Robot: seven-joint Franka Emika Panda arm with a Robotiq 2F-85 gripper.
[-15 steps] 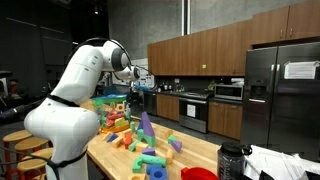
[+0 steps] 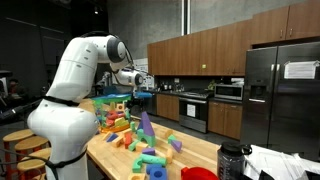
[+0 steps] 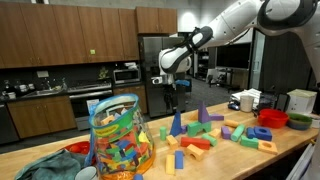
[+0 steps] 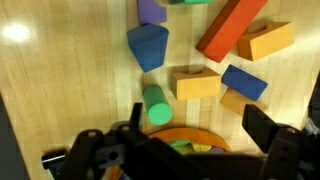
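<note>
My gripper is open, with nothing between its dark fingers. In exterior view 2 the gripper hangs well above the blocks. Looking down, the wrist view has a green cylinder, a blue block, an orange block and a smaller blue block on the wooden table. A longer red-orange block lies farther off. The orange rim of a container shows at the lower edge. That see-through container of colored blocks stands at the table's left in exterior view 2.
Purple pointed blocks stand among several loose blocks. A red bowl and a black canister sit near the front. A stack of white papers lies to the right. Bare table shows left of the blocks in the wrist view.
In exterior view 1 the arm's wrist and gripper have shifted slightly to the right. The blocks on the table look unmoved.
</note>
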